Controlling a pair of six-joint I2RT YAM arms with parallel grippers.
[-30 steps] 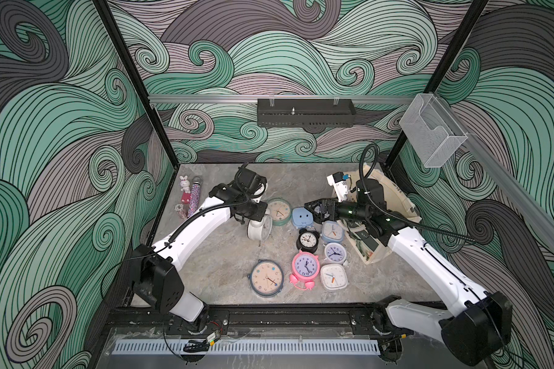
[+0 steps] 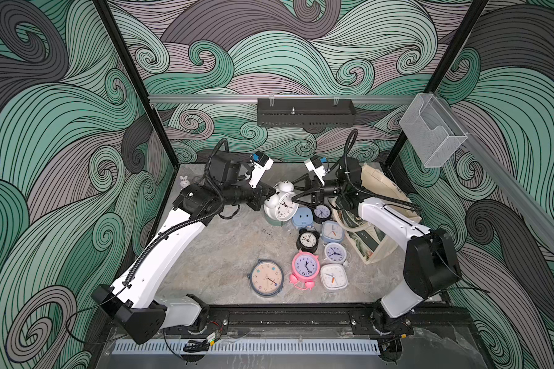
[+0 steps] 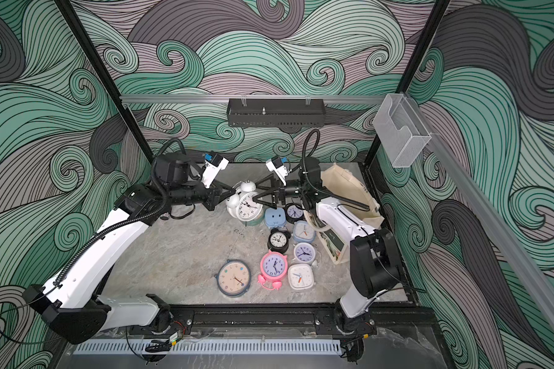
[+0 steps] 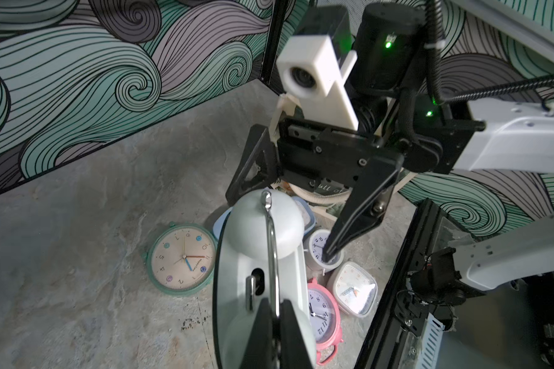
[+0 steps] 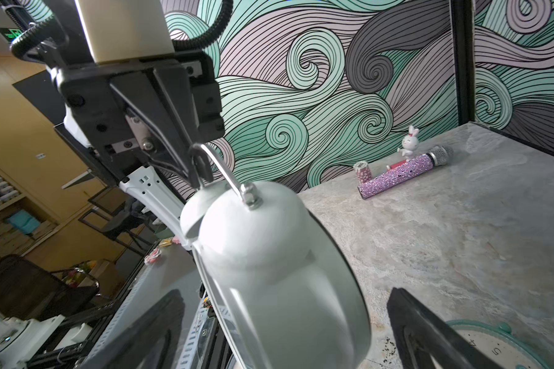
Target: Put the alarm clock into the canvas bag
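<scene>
A white twin-bell alarm clock (image 2: pixel 285 206) hangs in the air over the middle of the table, its dial turned toward the front right. My left gripper is shut on the clock's thin metal handle. The right gripper stands open, its blurred fingers (image 5: pixel 421 329) on either side of the clock's white body; whether either touches it I cannot tell. In the left wrist view the same right fingers straddle the upper bell. The canvas bag (image 3: pixel 349 192) lies at the right with its mouth open, partly hidden behind the right arm.
Several clocks crowd the table below and right: a pink one (image 2: pixel 306 265), a black one (image 2: pixel 307 240), white and blue ones. A dark-rimmed clock (image 2: pixel 266 278) lies at the front. A purple microphone (image 5: pixel 406 175) and rabbit figure (image 5: pixel 410 141) sit far left. The left table is mostly bare.
The left gripper has raised the white clock and carried it right, turning its dial around. The right gripper has come left from near the bag, its open fingers now around the clock.
</scene>
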